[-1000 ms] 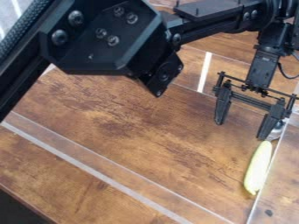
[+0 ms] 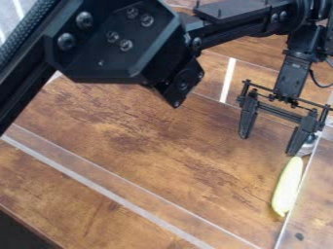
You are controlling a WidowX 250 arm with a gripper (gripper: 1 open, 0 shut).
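Observation:
My gripper (image 2: 268, 142) hangs at the right of the camera view, its two black fingers apart and open, with nothing visible between them. Just below it, on the wooden table, lies a pale yellow elongated object (image 2: 287, 186), like a banana or corn, along a strip of tape. A small silvery item is partly visible behind the right finger, too hidden to identify.
The black arm spans the upper left and top of the view. The middle and lower left of the wooden table (image 2: 143, 165) are clear, crossed by strips of pale tape. A dark edge shows at the bottom left corner.

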